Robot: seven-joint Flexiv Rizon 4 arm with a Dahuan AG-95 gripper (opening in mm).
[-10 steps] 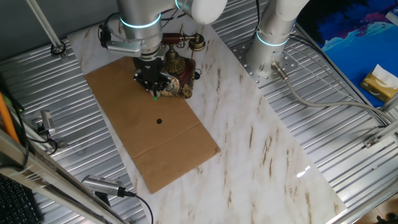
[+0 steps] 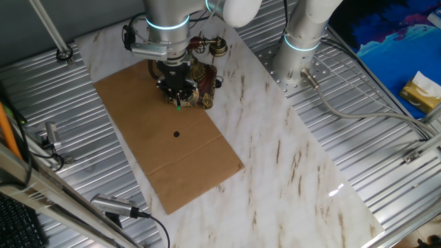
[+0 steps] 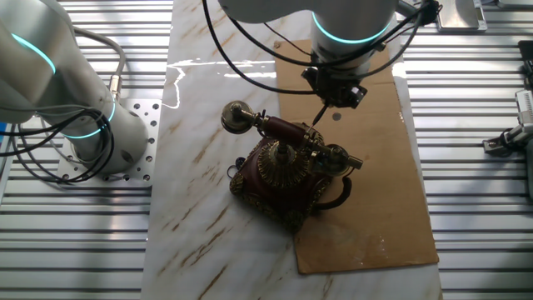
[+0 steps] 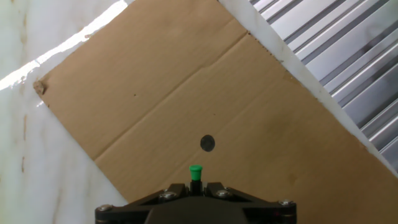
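In exterior view 1 my gripper (image 2: 178,105) points down above the brown cardboard (image 2: 148,131), at the near side of the telephone. The wrist view shows the gripper with its fingers together and a small green tip (image 4: 196,172) at their end. Whether that tip belongs to the fingers or is a separate piece, I cannot tell. A flat black round spot (image 4: 207,143) is on the cardboard just beyond it. An ornate red-and-gold telephone (image 3: 283,179) stands partly on the cardboard, handset (image 3: 285,131) on its cradle. In exterior view 1 the gripper covers part of it.
Bare marble-patterned tabletop (image 2: 269,151) stretches to the right of the cardboard. The robot's base (image 2: 296,65) is behind it. A small device with a cable (image 2: 116,205) sits off the table's left edge. The tissue box (image 2: 422,93) is far off.
In exterior view 1 the arm and gripper have shifted a little to the right over the last second. The telephone, cardboard and black spot have stayed in place.
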